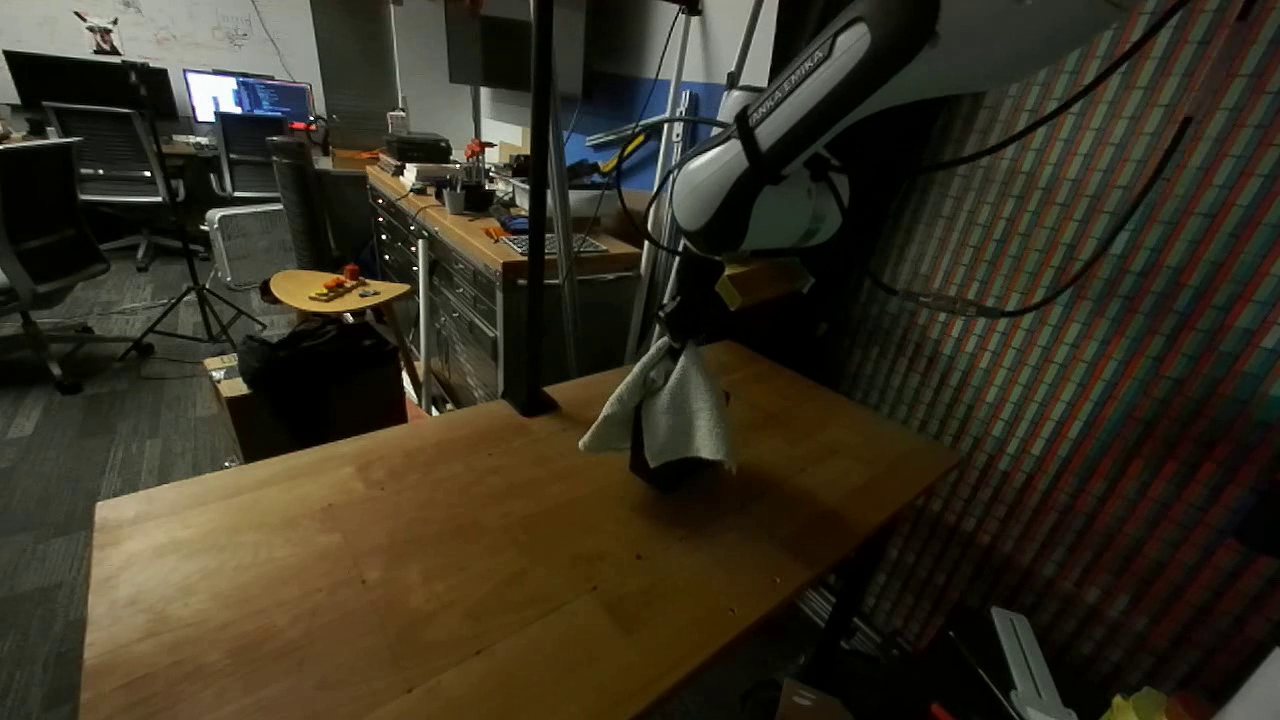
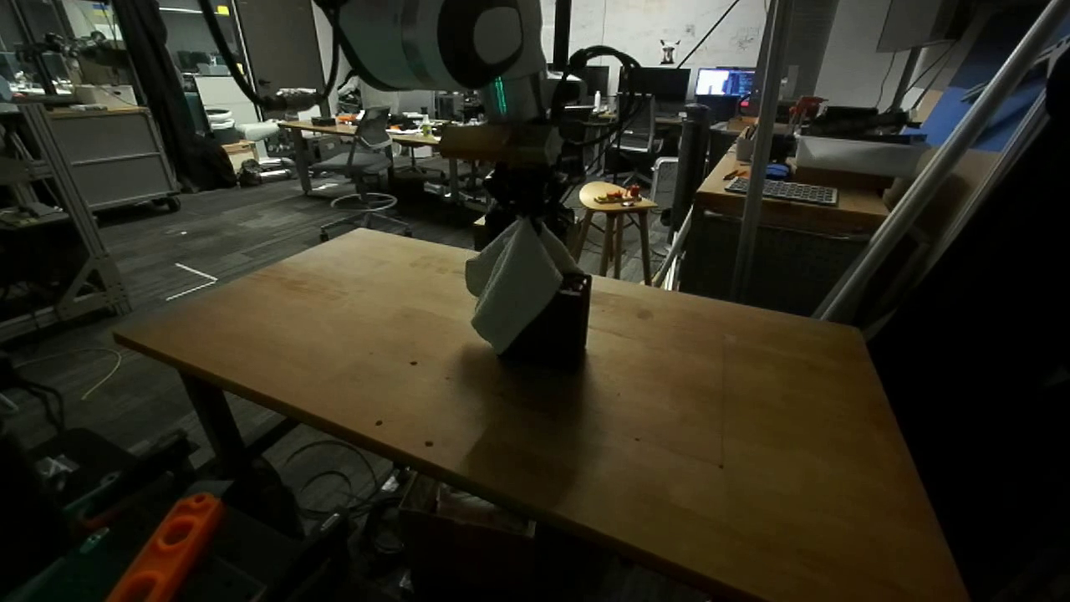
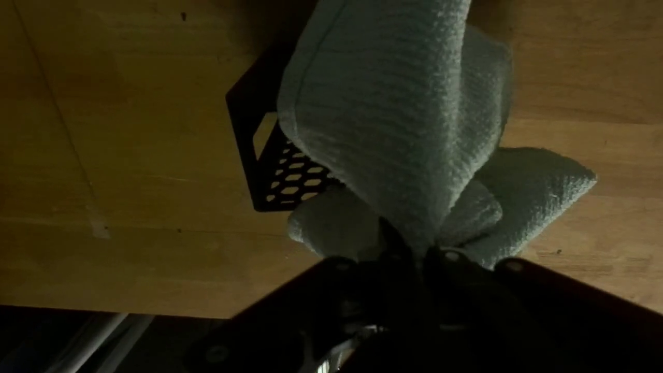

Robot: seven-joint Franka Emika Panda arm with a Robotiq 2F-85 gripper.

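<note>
A pale grey-white cloth (image 1: 686,414) hangs in folds from my gripper (image 1: 681,340), which is shut on its upper part. Beneath and partly behind the cloth stands a black box (image 2: 562,326) with an open top on the wooden table. In the wrist view the cloth (image 3: 385,105) drapes across much of the box, leaving one corner and a honeycomb-patterned wall of the box (image 3: 248,149) showing. The fingertips are largely buried in dark shadow and cloth there. Some cloth hangs outside the box walls; whether any of it reaches inside cannot be seen.
The wooden table (image 1: 396,564) is otherwise bare, with wide free room around the box. A black upright post (image 1: 540,216) rises at the table's far edge. A small stool (image 2: 617,197) with toys stands beyond the table.
</note>
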